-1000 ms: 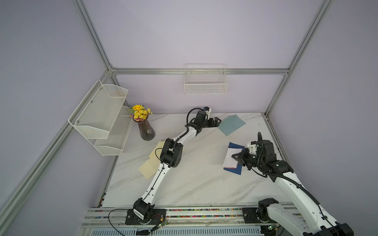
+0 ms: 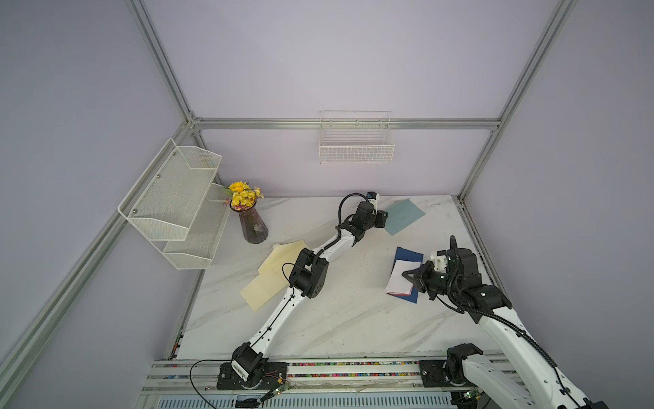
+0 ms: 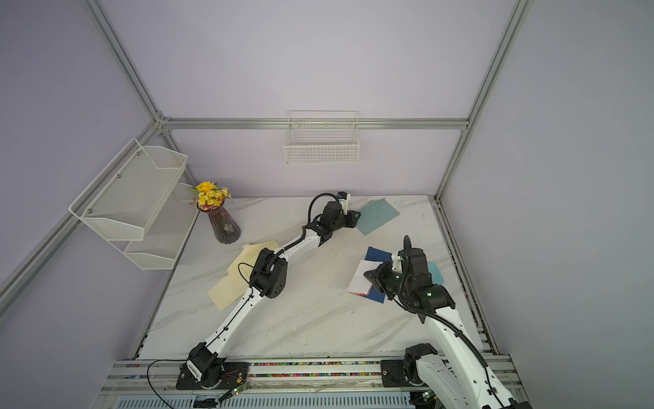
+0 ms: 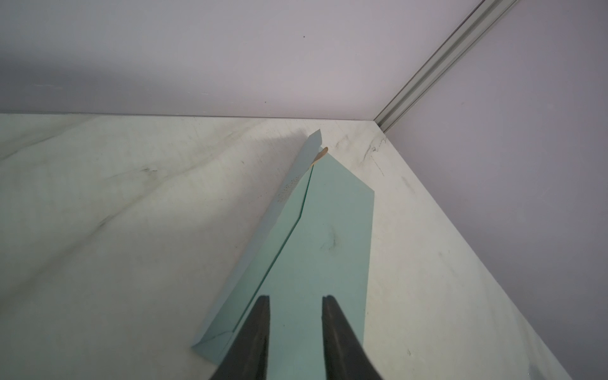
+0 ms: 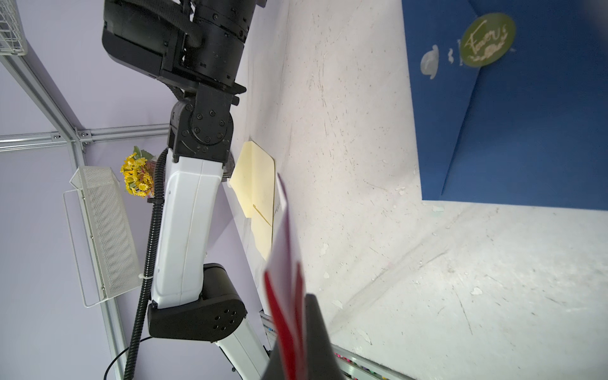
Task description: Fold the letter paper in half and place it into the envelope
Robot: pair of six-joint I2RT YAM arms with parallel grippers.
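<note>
The folded white letter paper [image 2: 402, 274], with red along its edge, is held by my right gripper [image 2: 411, 274]. Seen edge-on in the right wrist view, the paper [image 5: 286, 253] rises from between the shut fingers. A teal envelope [image 4: 332, 234] lies near the table's back right, its flap [image 4: 262, 231] slightly lifted along the left side. My left gripper is at the envelope's near end, part open, with nothing gripped between its fingertips. From above, that gripper [image 2: 384, 218] covers the envelope's left corner.
A blue envelope [image 5: 532, 145] with a green seal lies below the held paper. Cream envelopes [image 2: 256, 291] lie at the left, partly behind my left arm. A flower vase [image 2: 253, 225] stands at the back left. Something light blue [image 3: 435, 273] shows behind my right arm. The front middle is clear.
My left gripper has moved right and slightly nearer, up to the teal envelope, and its fingers look closer together. The right gripper and its paper have barely shifted.
</note>
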